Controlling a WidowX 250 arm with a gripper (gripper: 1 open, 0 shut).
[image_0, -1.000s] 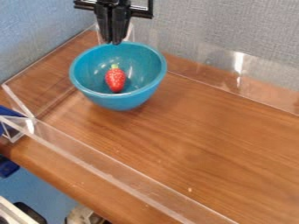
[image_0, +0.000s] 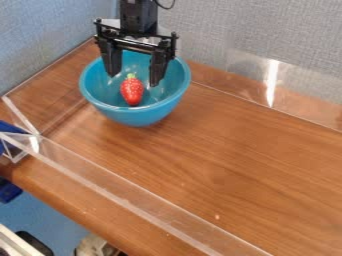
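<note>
A red strawberry (image_0: 131, 90) with a green top lies inside a blue bowl (image_0: 147, 113) on the wooden table. My black gripper (image_0: 135, 68) hangs over the bowl from above, its fingers open and reaching down into the upper part of the bowl, one on each side, above the strawberry. Nothing shows between the fingers.
The wooden table (image_0: 241, 170) is clear to the right and front of the bowl. Clear low walls edge it at the back and front left. Grey padded walls stand behind, and blue and white items sit beyond the left edge.
My gripper has come down from above the bowl to just over the strawberry, its fingers now within the bowl's outline. The bowl and strawberry have not visibly moved.
</note>
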